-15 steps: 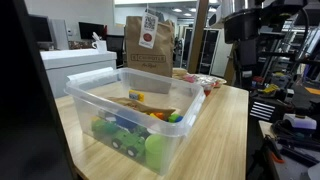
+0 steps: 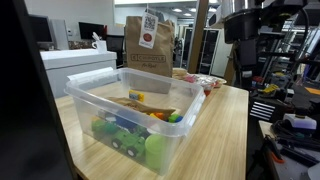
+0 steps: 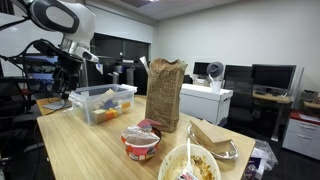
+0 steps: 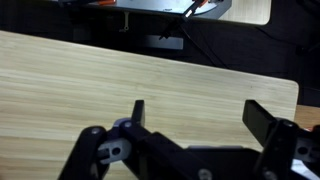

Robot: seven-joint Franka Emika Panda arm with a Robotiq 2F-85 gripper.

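Note:
My gripper stands open in the wrist view, its two dark fingers far apart and only bare wooden table (image 4: 190,85) visible between them. A clear plastic bin (image 2: 128,106) holds several colorful toys, among them a green toy vehicle (image 2: 122,140) seen through its wall. In exterior view 1, the dark arm (image 2: 262,30) is at the right, over the table's edge and apart from the bin. Exterior view 2 has the arm at the left, beside the bin (image 3: 100,103); the fingers are hard to make out there.
A brown paper bag (image 3: 165,95) stands upright behind the bin. Farther along the table are a red-and-white tub (image 3: 141,142), a white bowl (image 3: 190,165) with food remains, and an open takeout container (image 3: 215,140). Bare table lies in front of the bin.

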